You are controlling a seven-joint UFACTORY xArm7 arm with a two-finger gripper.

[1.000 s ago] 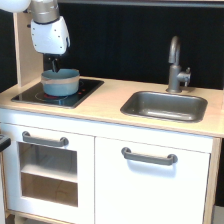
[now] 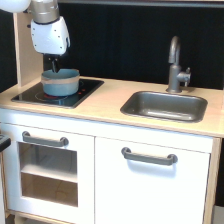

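Observation:
A blue-grey pot (image 2: 61,87) stands upright on the black stovetop (image 2: 90,90) at the left of the toy kitchen counter. Directly over it is the white arm, its dark gripper (image 2: 54,66) pointing down at the pot's rim on the left side. The fingers are small and dark against a dark background. Whether they are open, or touch the rim, cannot be made out.
At the counter's right is an empty metal sink (image 2: 165,106) with a tall grey faucet (image 2: 177,70) behind it. Bare wood counter (image 2: 112,100) lies between stove and sink. Below are two white cabinet doors with grey handles (image 2: 150,157).

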